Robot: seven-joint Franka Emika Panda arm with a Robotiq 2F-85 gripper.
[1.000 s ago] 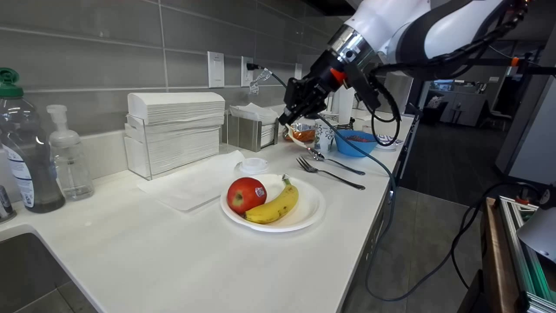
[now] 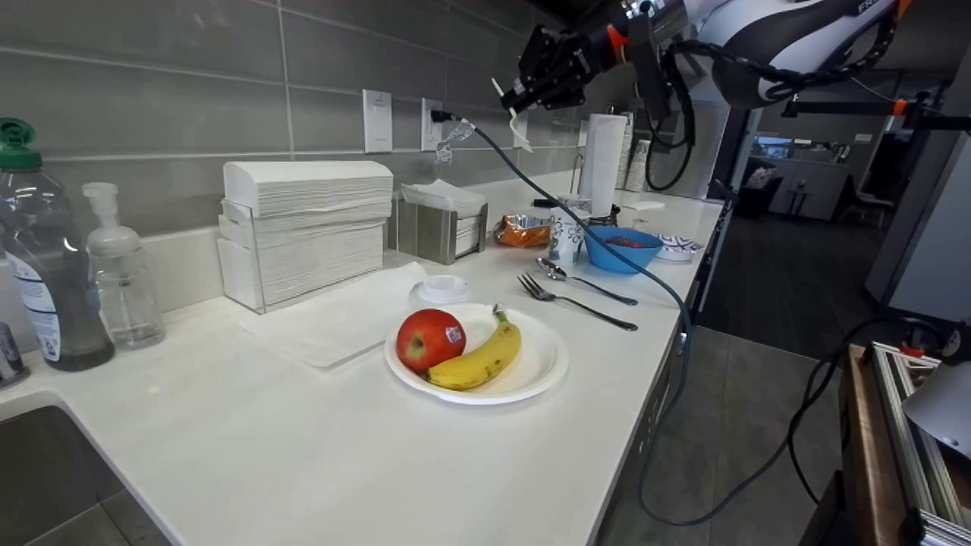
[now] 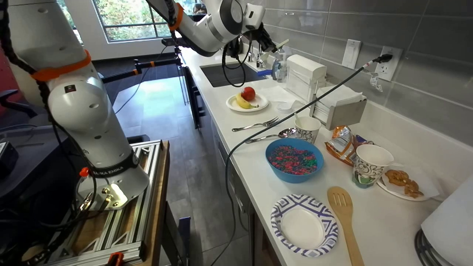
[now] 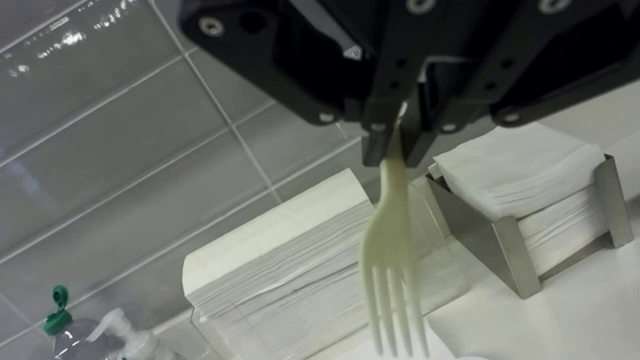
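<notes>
My gripper is shut on the handle of a cream plastic fork [image 4: 391,240], whose tines point down and away in the wrist view. In exterior view 1 the gripper [image 2: 511,101] hangs high above the counter, near the wall, well clear of everything below. A white plate [image 2: 537,364] on the counter holds a red apple [image 2: 429,340] and a yellow banana [image 2: 478,360]. Behind the plate lie a metal fork [image 2: 573,302] and a metal spoon [image 2: 592,283].
Paper towels [image 2: 305,236] and a napkin holder [image 2: 428,232] stand along the wall. A grey cable [image 3: 266,128] stretches from the wall outlet across the counter. Farther along are a blue bowl [image 3: 292,177], paper cups [image 3: 372,164] and a wooden spatula [image 3: 346,221]. Bare counter lies before the plate.
My gripper has risen with the plastic fork from low over the counter near the spoon, and it has tilted more level. Plate, fruit and metal cutlery have not moved.
</notes>
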